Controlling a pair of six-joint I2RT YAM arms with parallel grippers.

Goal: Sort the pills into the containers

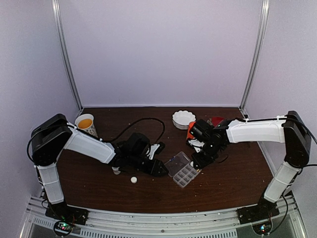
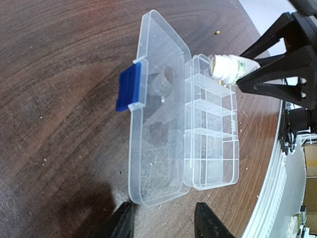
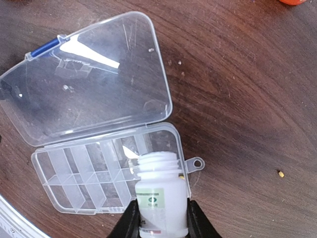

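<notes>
A clear pill organizer point(image 3: 89, 173) lies with its lid point(image 3: 94, 84) swung open on the dark table. My right gripper is shut on a white uncapped bottle point(image 3: 162, 206), which it holds tilted with the mouth over the end compartments. In the left wrist view that bottle point(image 2: 229, 68) points toward the lid side. A yellow pill point(image 3: 182, 177) shows beside the bottle's neck, partly hidden. Another yellow pill point(image 3: 281, 174) lies loose on the table. My left gripper stands part open beside the lid's near corner, its fingers apart and nothing between them.
A white cap point(image 1: 133, 180) lies on the table near a second bottle point(image 1: 116, 170), partly covered by the left arm. At the back are a white bowl point(image 1: 184, 119), a patterned cup point(image 1: 86, 124) and an orange item point(image 1: 190, 130). The front of the table is mostly free.
</notes>
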